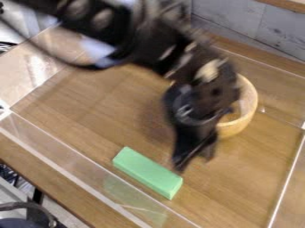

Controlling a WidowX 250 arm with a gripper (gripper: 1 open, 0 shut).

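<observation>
A green block point(148, 174) lies on the wooden floor of the clear-walled tray at the lower middle. My gripper point(191, 156), blurred by motion, hangs above and to the right of the block, apart from it. It looks shut, with nothing visible between its fingers. A round wooden bowl point(241, 111) sits behind the gripper, partly hidden by it.
The tray's clear walls edge the wooden floor point(251, 183), which is bare at the right and at the left. A grey panelled wall point(251, 31) stands at the back. Cables and metal parts show at the lower left outside the tray.
</observation>
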